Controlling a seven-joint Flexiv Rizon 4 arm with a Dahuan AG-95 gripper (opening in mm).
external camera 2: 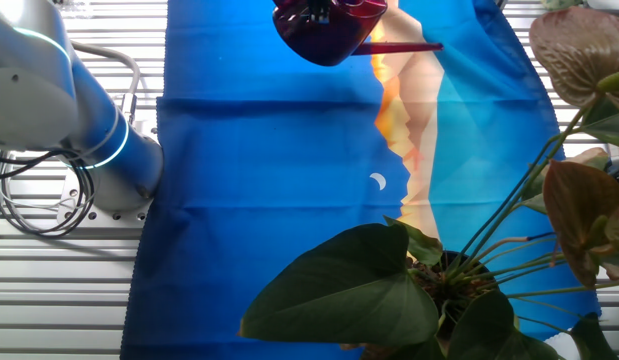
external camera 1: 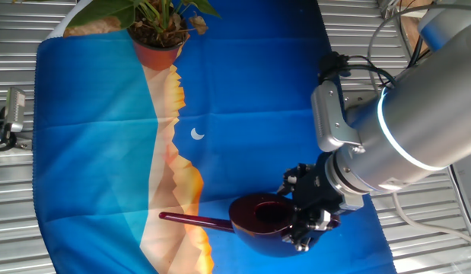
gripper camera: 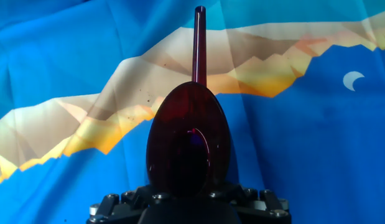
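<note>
A glossy dark red watering can with a long thin spout is at the lower middle of exterior view 1. My gripper is at its rear, opposite the spout, and looks shut on it; the fingertips and the grasped part are hidden. In the wrist view the can's oval body lies right in front of the gripper, its spout pointing straight away. At the top edge of exterior view 2 the can is partly cut off. Its height above the cloth is hard to judge.
A potted plant stands at the far end of the blue patterned cloth. In exterior view 2 its broad leaves cover the lower right. Between can and pot the cloth is clear. A small camera sits off the left edge.
</note>
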